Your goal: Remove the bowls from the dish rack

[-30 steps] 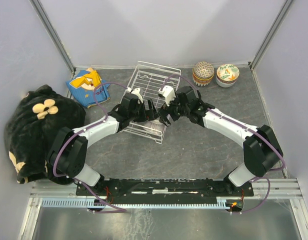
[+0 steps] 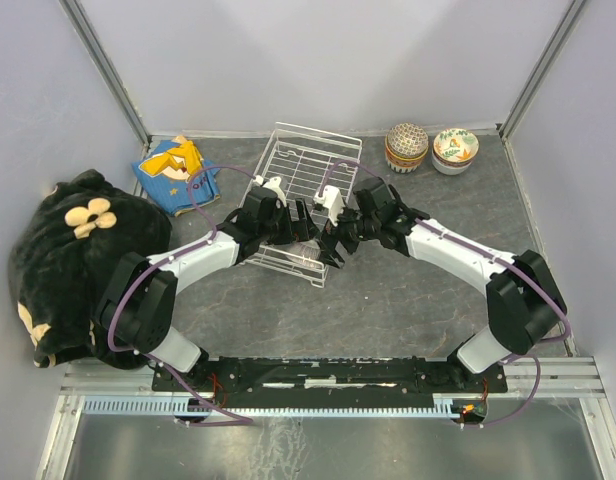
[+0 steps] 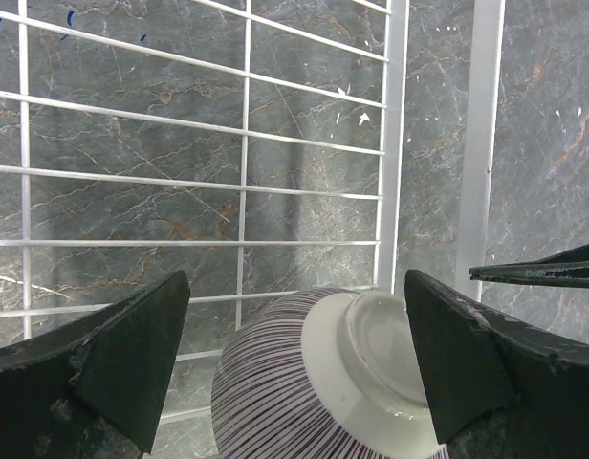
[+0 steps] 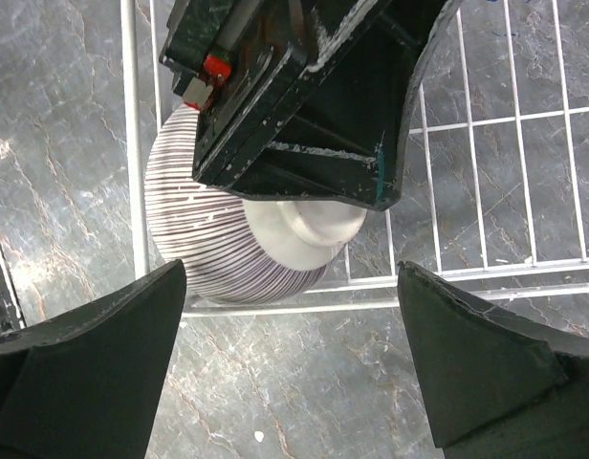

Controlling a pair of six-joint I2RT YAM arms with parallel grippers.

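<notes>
One striped bowl [image 3: 285, 392] lies on its side in the near end of the white dish rack [image 3: 394, 143], its pale foot facing the rack's right side. Above it my left gripper is open, a finger to either side of the bowl in the left wrist view; contact cannot be made out. My right gripper [image 2: 331, 246] stands open at the rack's right edge, close to the left one. In the right wrist view, the bowl [image 4: 218, 239] is partly covered by the left gripper's fingers [image 4: 304, 143], and nothing sits between the right gripper's own fingers.
Two stacks of bowls, one patterned [image 2: 407, 143] and one floral [image 2: 455, 148], stand at the back right. A blue and yellow cloth [image 2: 176, 175] and a dark plush [image 2: 88, 270] occupy the left. The counter right of the rack is clear except for the two bowl stacks at the back.
My right gripper has turned and shifted slightly toward the near side, beside the rack edge. The left arm and the bowl stacks look unmoved.
</notes>
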